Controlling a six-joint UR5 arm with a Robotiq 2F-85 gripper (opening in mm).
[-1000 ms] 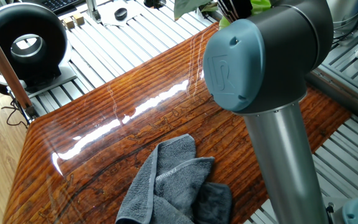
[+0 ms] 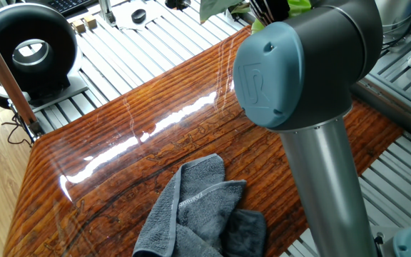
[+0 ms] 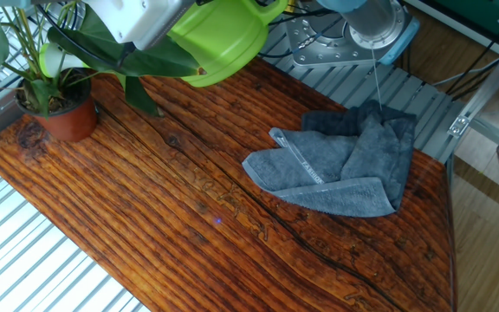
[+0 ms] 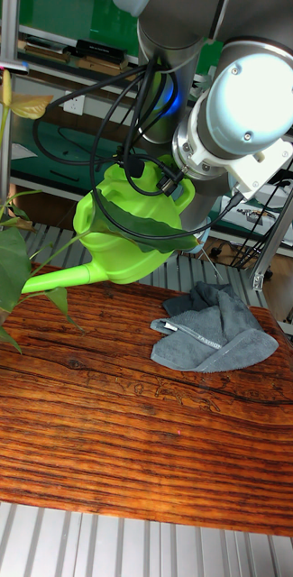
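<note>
A bright green watering can point(image 4: 128, 226) hangs tilted above the back of the wooden table, its spout point(image 4: 66, 279) pointing left and slightly down towards the plant. My dark gripper point(image 4: 166, 181) is at the can's upper side, partly behind cables; its fingers are hard to make out, but the can is held up off the table. In exterior view 2 the can point(image 3: 223, 39) shows at the top edge beside a white arm-mounted part point(image 3: 141, 17). A leafy plant stands in a brown pot point(image 3: 69, 119) at the table's left end.
A crumpled grey towel point(image 3: 340, 165) lies on the right part of the wooden table, whose middle is clear. Loose black cables point(image 4: 85, 159) loop round the arm. A black ring-shaped object point(image 2: 31, 53) stands beyond the table in exterior view 1.
</note>
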